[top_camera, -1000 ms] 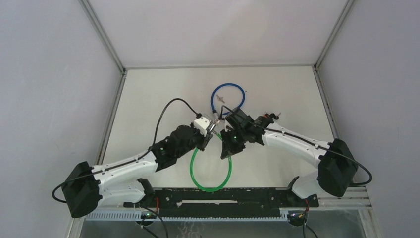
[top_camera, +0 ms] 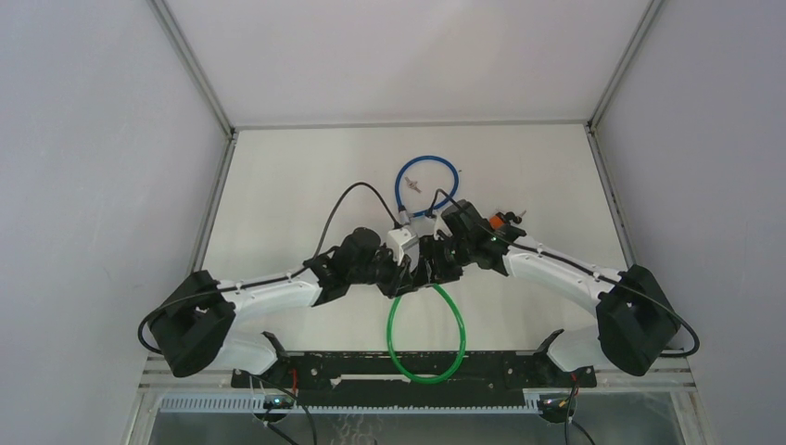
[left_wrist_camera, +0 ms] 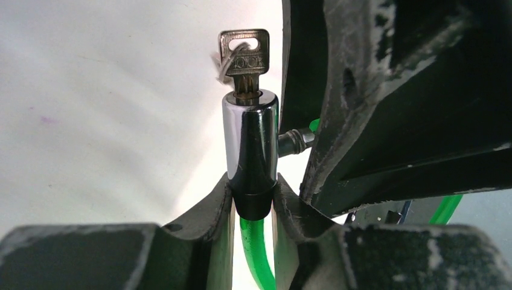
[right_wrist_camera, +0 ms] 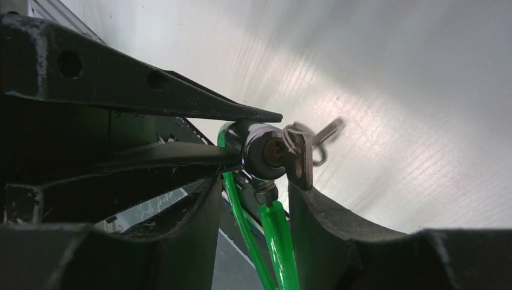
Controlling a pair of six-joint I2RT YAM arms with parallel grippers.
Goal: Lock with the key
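My left gripper is shut on the chrome cylinder lock (left_wrist_camera: 250,145) of the green cable loop (top_camera: 461,329). The key (left_wrist_camera: 244,57), with a wire ring, stands in the lock's top. My right gripper is at the lock, its fingers apart on either side of the connector (right_wrist_camera: 267,193) where the green cable joins the lock. The left gripper's dark fingers reach beside the lock in the right wrist view. From above, both grippers meet at the table's centre and hide the lock.
Behind the grippers lie a blue cable lock (top_camera: 426,158) and small keys (top_camera: 412,184). An orange and black item (top_camera: 497,222) sits to the right. The table (top_camera: 297,185) is clear at back left; the loop hangs over its dark front edge.
My left gripper has moved rightward to meet the right gripper, carrying the lock. The green loop has shifted rightward and toward the front edge. The right gripper has moved slightly.
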